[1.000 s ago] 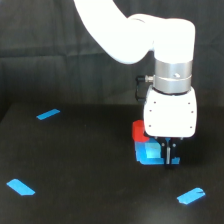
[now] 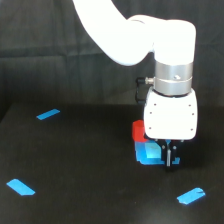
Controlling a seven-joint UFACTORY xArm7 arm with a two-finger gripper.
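My gripper [image 2: 168, 155] hangs from the white arm [image 2: 125, 35] at the right of the camera view, pointing down. Just below its white hand [image 2: 171, 116], the dark fingers show as a narrow strip, too small to tell whether they are open or shut. Behind and beside them are a red block [image 2: 138, 130] and a blue block [image 2: 147, 153] with a lighter blue patch. The hand hides part of both blocks, and I cannot tell whether the fingers touch them.
Blue tape strips lie on the dark table: one at the back left [image 2: 48, 114], one at the front left [image 2: 20, 187] and one at the front right [image 2: 190, 196]. The table's left and middle are otherwise clear. A dark curtain [image 2: 60, 60] hangs behind.
The hand sits very slightly lower in the camera view than before. The blocks and tape strips look unmoved.
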